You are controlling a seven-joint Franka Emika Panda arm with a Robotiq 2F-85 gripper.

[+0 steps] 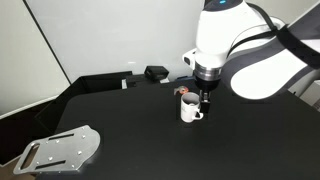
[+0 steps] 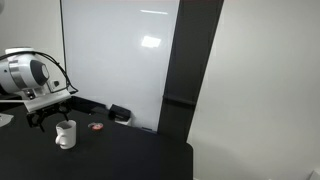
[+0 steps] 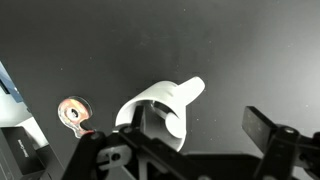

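A white mug (image 1: 189, 108) stands upright on the black table, its handle toward the right in exterior view 1. Seen from the wrist, the mug (image 3: 134, 104) has its mouth facing the camera, and its handle (image 3: 190, 90) points to the upper right. My gripper (image 1: 204, 100) is low, close beside the mug's right side in exterior view 1. Its fingers are wide apart in the wrist view; the left finger (image 3: 120, 150) overlaps the mug's mouth in the picture. Whether that finger is inside the mug or only above it, I cannot tell.
Behind the mug lies a small reddish-orange item (image 3: 73, 112). A small black object (image 1: 156, 73) sits at the table's back edge. At the front left is a grey slotted metal plate (image 1: 62, 150). Much of the table's middle and right is clear.
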